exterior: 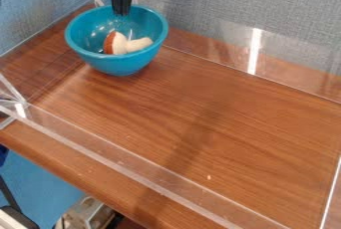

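Observation:
A blue bowl [126, 63] stands at the back left of the wooden table. Inside it lie a red-and-pale piece [111, 41] and a pale piece [138, 45], too small to name surely. My dark gripper [122, 5] hangs over the bowl's back rim, partly cut off by the top of the frame. It looks shut, with nothing visible between its fingers.
Clear panels run along the table's edges, with grey textured walls behind. The middle and right of the table are bare. A metal fixture [86, 216] sits below the table's front left edge.

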